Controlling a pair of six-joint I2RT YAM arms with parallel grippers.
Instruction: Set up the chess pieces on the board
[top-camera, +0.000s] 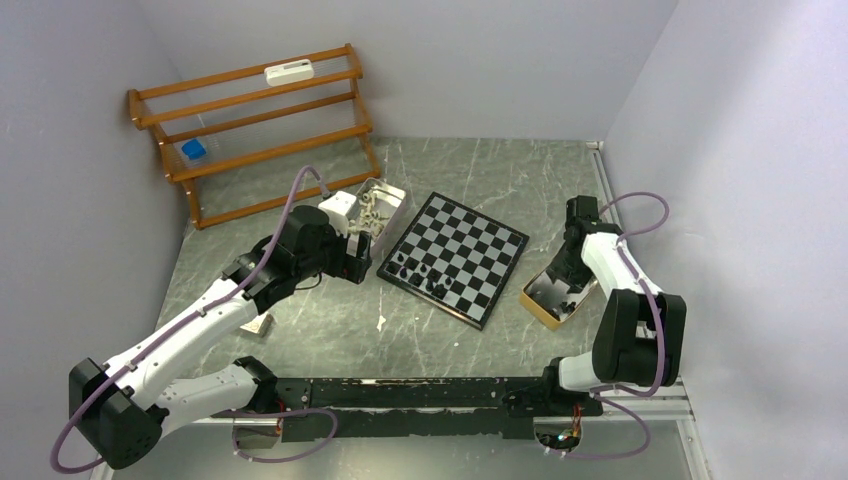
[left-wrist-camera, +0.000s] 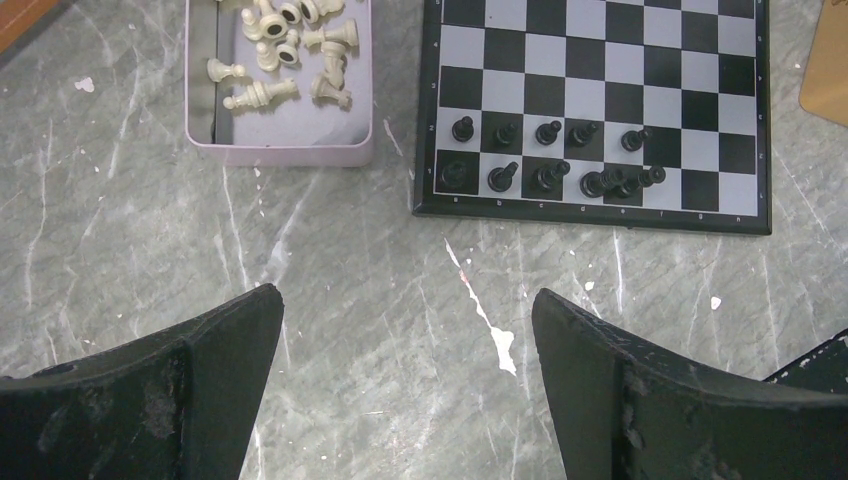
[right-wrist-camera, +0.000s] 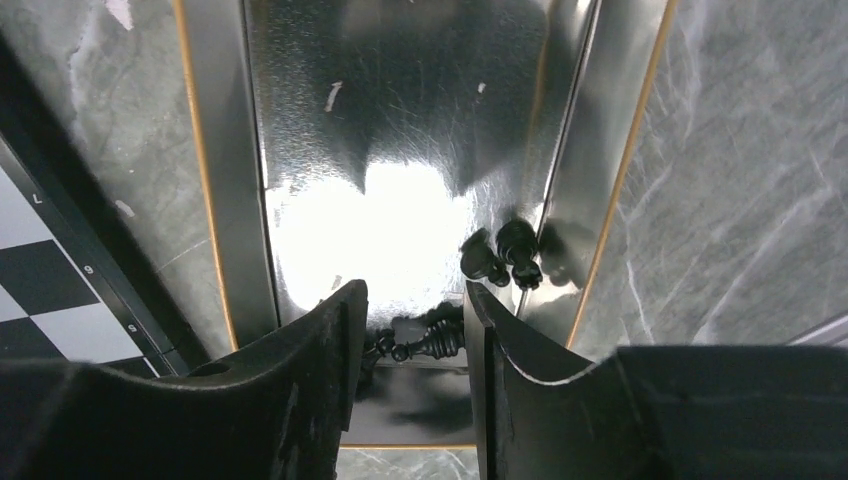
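Note:
The chessboard (top-camera: 453, 258) has black pieces standing in two rows along one side, seen in the left wrist view as a black rook (left-wrist-camera: 454, 172) and others. My left gripper (top-camera: 356, 258) hangs open and empty by the box of white pieces (left-wrist-camera: 271, 155). My right gripper (top-camera: 568, 268) is over the cardboard box (right-wrist-camera: 635, 120); in the right wrist view its fingers stand apart, open, above several black pieces: two upright-looking ones (right-wrist-camera: 517, 243) at one side and a lying group (right-wrist-camera: 434, 340) at the near end, partly hidden by the fingers.
A wooden rack (top-camera: 250, 160) stands at the back left, behind the white box. The marble table (top-camera: 420, 350) is clear in front of the board and behind it. Walls close in at both sides.

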